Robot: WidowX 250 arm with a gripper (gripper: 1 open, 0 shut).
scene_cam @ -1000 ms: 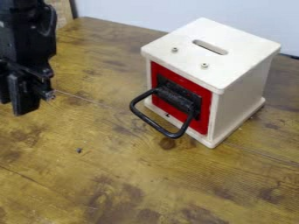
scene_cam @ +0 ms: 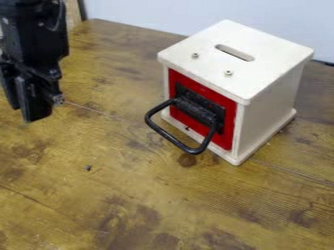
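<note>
A white wooden box (scene_cam: 265, 98) stands on the right half of the table, a slot in its top and a red front panel (scene_cam: 226, 137) facing left. A black handle (scene_cam: 164, 136) juts from the dark fitting on that panel. My black gripper (scene_cam: 35, 98) hangs at the upper left, pointing down, well apart from the handle and the box. Whether its fingers are open or shut is hard to make out.
The wooden table (scene_cam: 117, 195) is bare across the front and the middle left. A white surface shows behind the box at the upper right.
My gripper has shifted slightly to the right and up since about a second ago. The box and handle have not moved.
</note>
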